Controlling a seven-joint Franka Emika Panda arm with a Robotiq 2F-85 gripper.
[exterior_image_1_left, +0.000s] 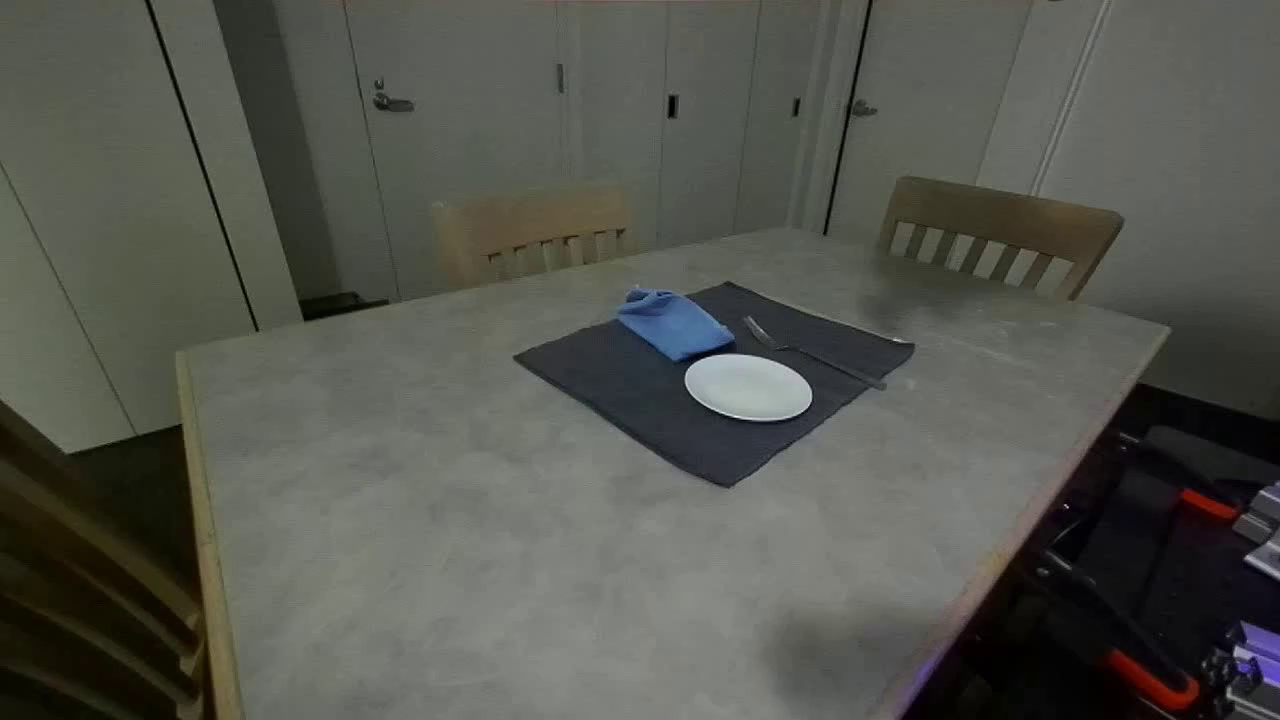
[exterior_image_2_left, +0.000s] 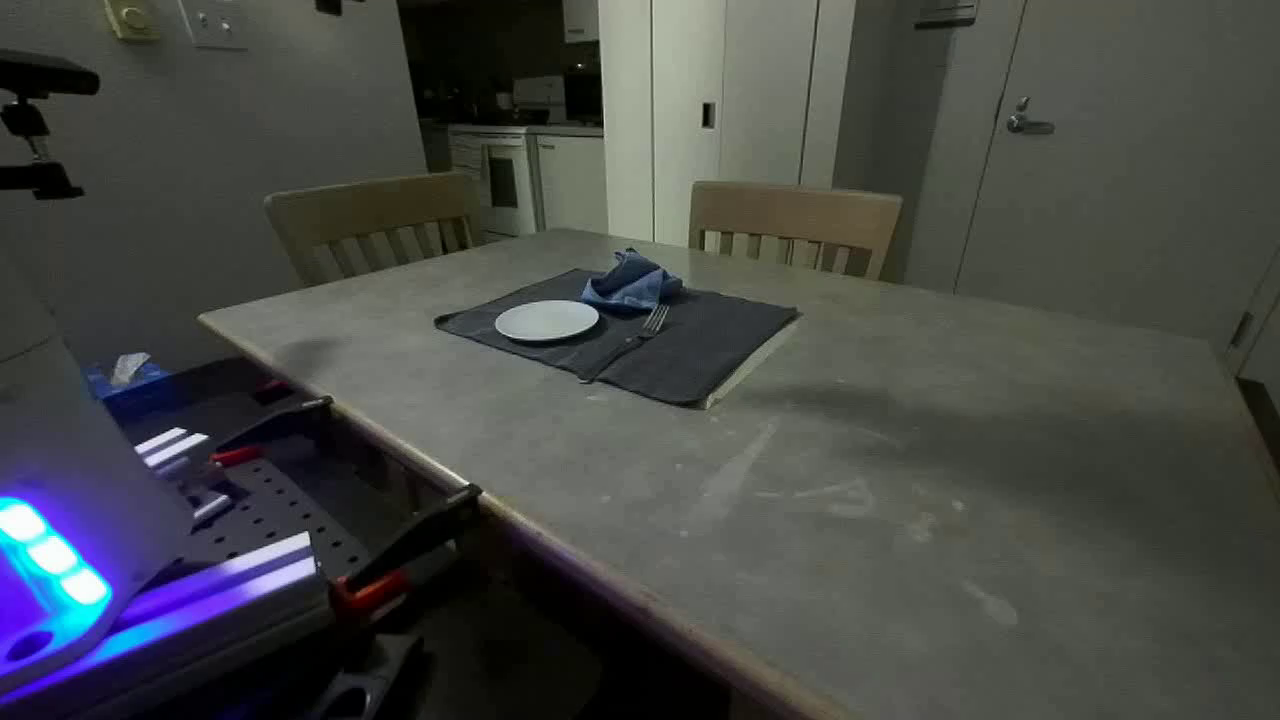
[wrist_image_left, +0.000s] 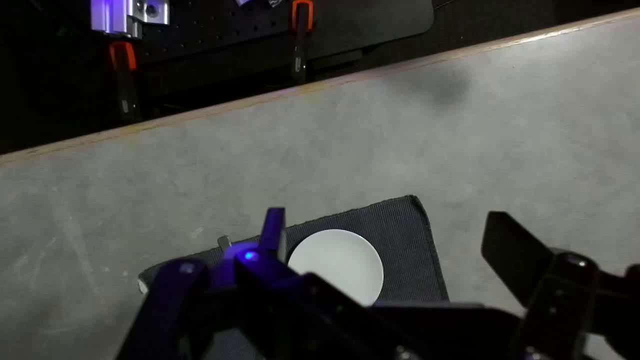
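Note:
A white plate (exterior_image_1_left: 749, 388) rests on a dark placemat (exterior_image_1_left: 624, 382) on the table. Beside it lies a metal fork (exterior_image_1_left: 816, 354), its handle end reaching past the mat's edge. A crumpled blue cloth (exterior_image_1_left: 675, 323) sits on the mat behind the plate; in the second exterior view the cloth (exterior_image_2_left: 631, 283) stands up in loose folds. My gripper is open in the wrist view, its fingers wide apart above the mat and plate (wrist_image_left: 339, 262), with nothing between them. The gripper's body hides the cloth and most of the fork there. The second exterior view shows just the tips of the gripper at its top edge.
Most of the grey tabletop (exterior_image_1_left: 456, 516) is bare. Wooden chairs (exterior_image_2_left: 798, 222) stand around the table. Along one edge, black clamps with red-orange parts (exterior_image_2_left: 420, 528) grip the table near the robot's mount.

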